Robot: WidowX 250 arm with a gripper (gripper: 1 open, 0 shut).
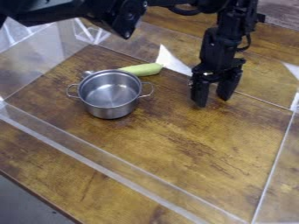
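Note:
My black gripper (214,90) reaches down at the right of the back half of the wooden table, its two fingers standing apart close to the tabletop. I see nothing clearly between them. To the left stands an empty steel pot (108,94) with two side handles. A yellow-green corn cob (142,69) lies just behind the pot, near a small metal piece that is too small to make out.
The table (152,166) is mostly clear in the front and middle. Transparent strips or panels cross it along the left, front and right. A white triangular shape (172,61) shows behind the corn.

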